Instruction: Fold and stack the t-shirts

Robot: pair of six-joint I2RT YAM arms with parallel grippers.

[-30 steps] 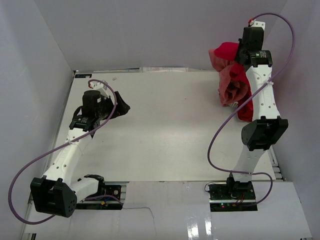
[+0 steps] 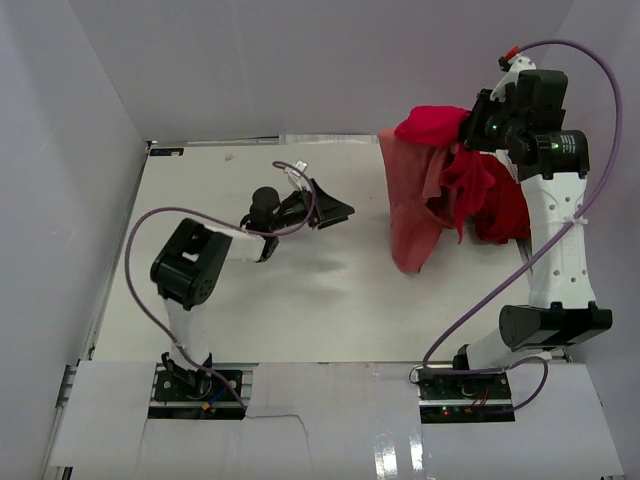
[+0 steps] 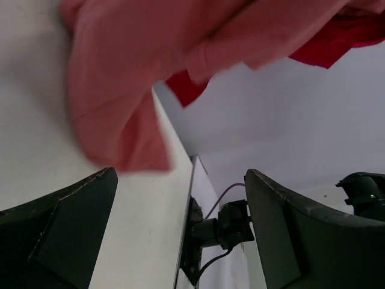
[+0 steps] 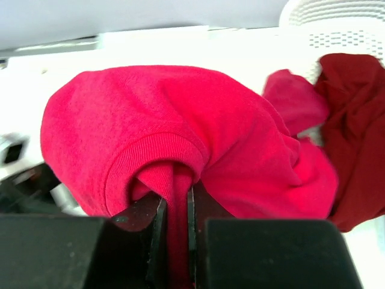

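Note:
A bright red t-shirt is bunched between the fingers of my right gripper, close to its ribbed collar. From that grip in the top view, at the back right, the shirt hangs down, its paler pink-red side trailing over the table. My left gripper stands open above the middle of the table, apart from the cloth, with nothing between its fingers. In the left wrist view the hanging cloth shows beyond the open fingers. Darker red garments lie behind the held shirt at the right.
A white perforated basket stands at the back right, with a dark red garment at it. The white table is bare across its left and middle. Grey walls close in the back and sides.
The left gripper has moved right toward the table's middle. The right gripper has shifted slightly right and forward, and the held shirt now hangs longer and farther left.

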